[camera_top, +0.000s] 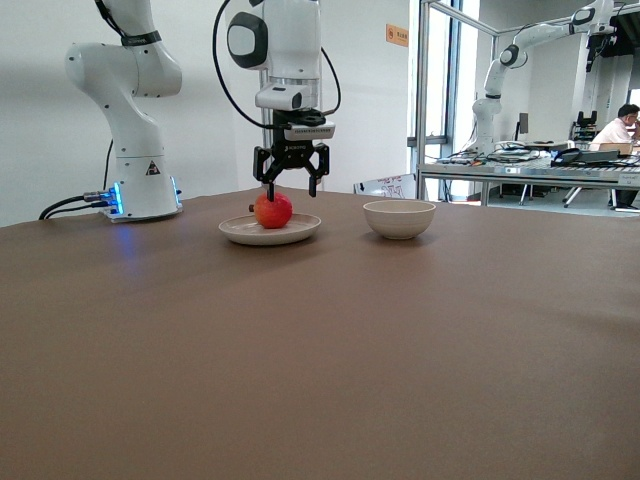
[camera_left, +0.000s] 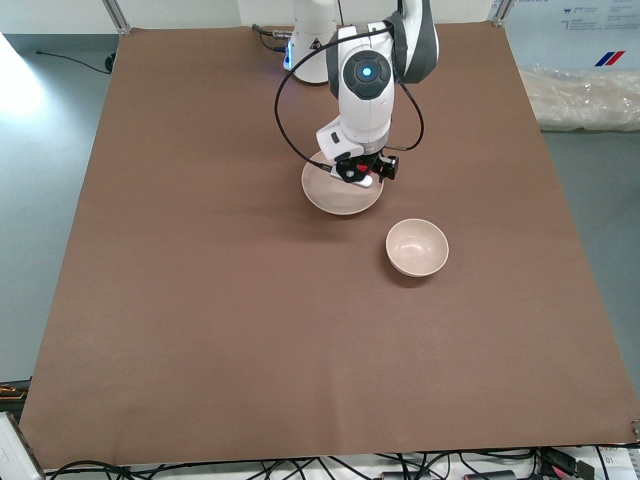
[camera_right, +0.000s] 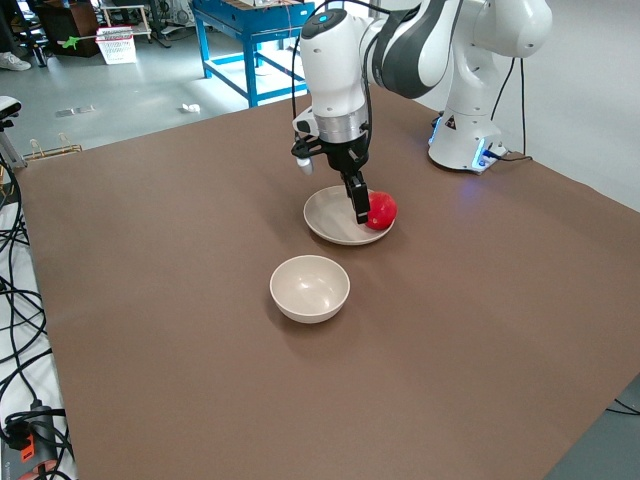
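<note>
A red apple (camera_top: 273, 210) rests on a shallow pale plate (camera_top: 250, 232), near the robot base; in the left view it is mostly hidden under the arm. My black gripper (camera_top: 291, 186) hangs over the plate, its two fingers parted, one reaching down in front of the apple's upper part and the other to the right of it in the top view; in the right view (camera_right: 360, 215) a finger is in front of the apple (camera_right: 382, 207). Whether the fingers touch it is unclear. An empty cream bowl (camera_left: 417, 247) stands apart from the plate, toward the table's middle.
The brown tabletop (camera_left: 300, 340) is otherwise clear. Cables (camera_right: 20, 300) lie along a side beyond the table edge. A second white arm (camera_top: 515, 60) stands on another bench in the background.
</note>
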